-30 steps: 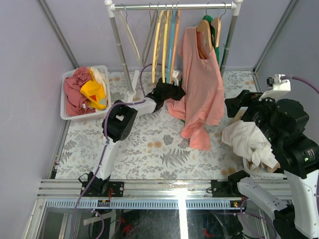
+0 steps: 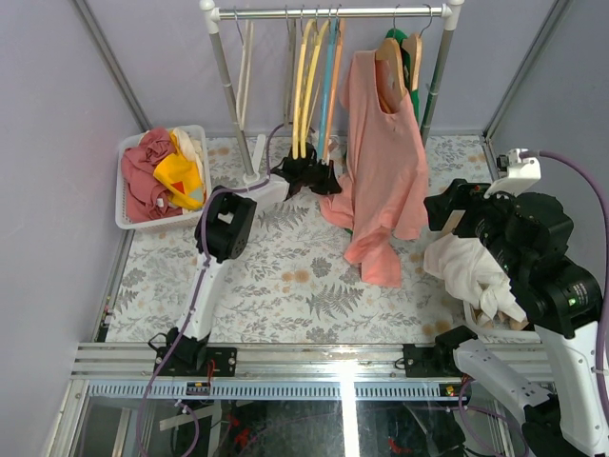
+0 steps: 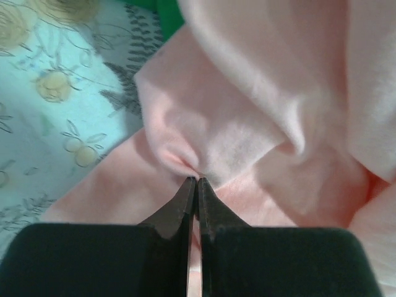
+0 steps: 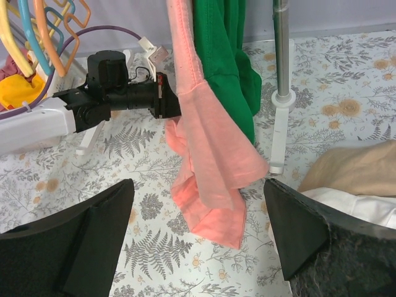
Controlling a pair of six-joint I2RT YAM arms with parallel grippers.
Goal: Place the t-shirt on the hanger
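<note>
A pink t-shirt (image 2: 385,162) hangs from a wooden hanger (image 2: 391,62) on the rail, its lower part draping towards the table. My left gripper (image 2: 335,181) is at the shirt's left side, low down. In the left wrist view its fingertips (image 3: 185,197) are closed together on a fold of pink cloth (image 3: 179,154), which bunches at the tips. My right gripper stands open to the right of the shirt, nothing between its fingers; in the right wrist view the pink sleeve and hem (image 4: 210,148) hang beyond it.
The rail (image 2: 333,13) carries several empty hangers left of the shirt and a green garment (image 4: 229,62) behind it. A white basket (image 2: 123,195) of clothes stands at the left; white cloth (image 2: 471,271) fills another at the right. The table's front middle is clear.
My left gripper has drawn back a little to the left, and the cloth's edge beside it shifted slightly. The empty hangers swung. My right arm moved only slightly.
</note>
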